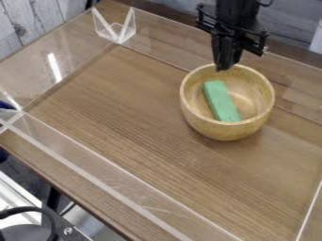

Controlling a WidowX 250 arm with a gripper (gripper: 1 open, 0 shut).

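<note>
A wooden bowl [251,127] stands on the table [113,141] right of centre, with a green block [220,100] lying inside it. My black gripper [228,61] hangs just above the bowl's back rim, its fingertips pointing down. It looks shut, with nothing visible between its fingers.
A small clear, angular object [115,26] sits at the back left. The left and front of the table are mostly bare. Dark cables or parts lie at the bottom-left corner, and the table edge runs along the top left.
</note>
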